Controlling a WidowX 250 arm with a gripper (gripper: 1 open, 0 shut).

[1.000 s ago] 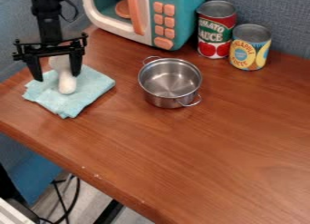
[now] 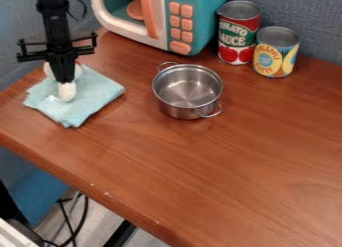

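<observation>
At the left of the table lies a light blue cloth, folded flat with wrinkles. A white object stands on it, directly under the black gripper, whose fingertips are at its upper part. The fingers are closed on it. A small steel pot with two handles sits to the right of the cloth.
A toy microwave stands at the back, with a red-and-green can and a yellow-labelled can to its right. The front and right of the wooden table are clear. The table's edge runs along the lower left.
The gripper has closed its fingers at the white object. The pot and cans are unmoved.
</observation>
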